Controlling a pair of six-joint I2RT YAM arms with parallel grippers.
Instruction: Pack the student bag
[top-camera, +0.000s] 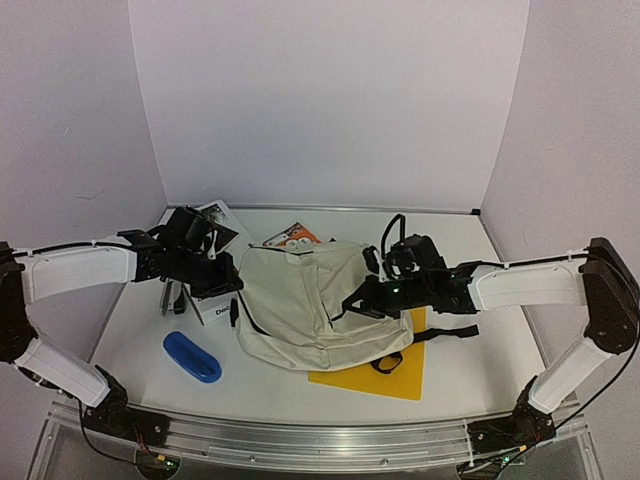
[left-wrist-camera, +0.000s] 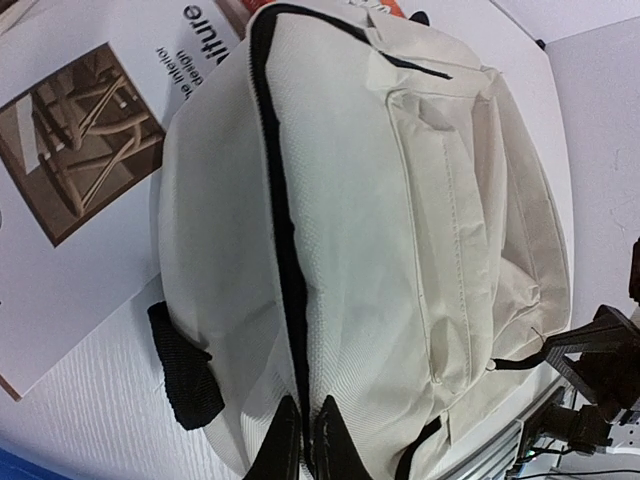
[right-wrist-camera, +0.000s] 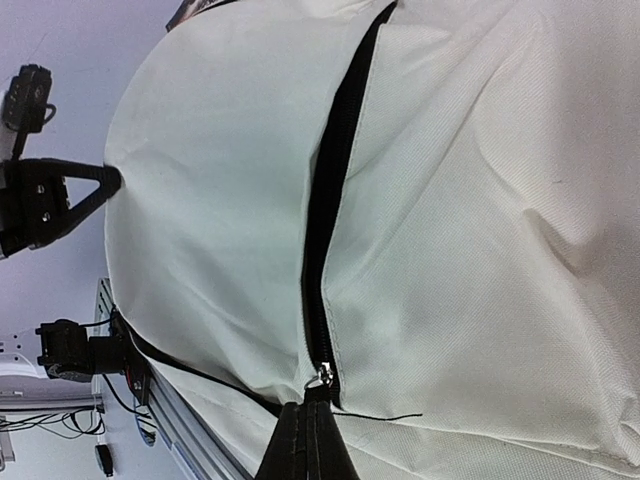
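Observation:
The cream canvas bag (top-camera: 285, 310) lies on the table with black zippers along it. My left gripper is shut on the bag's zippered edge at its left side, lifting it slightly. My right gripper is shut over the front zipper (right-wrist-camera: 340, 170), just at the metal slider (right-wrist-camera: 322, 374); whether anything thin is between its fingertips is unclear. A dark strap (left-wrist-camera: 185, 365) hangs at the bag's left.
Books and magazines (top-camera: 295, 235) lie behind and left of the bag. A blue case (top-camera: 192, 356) is at front left, a yellow folder (top-camera: 385, 385) under the bag. Walls enclose the back and sides.

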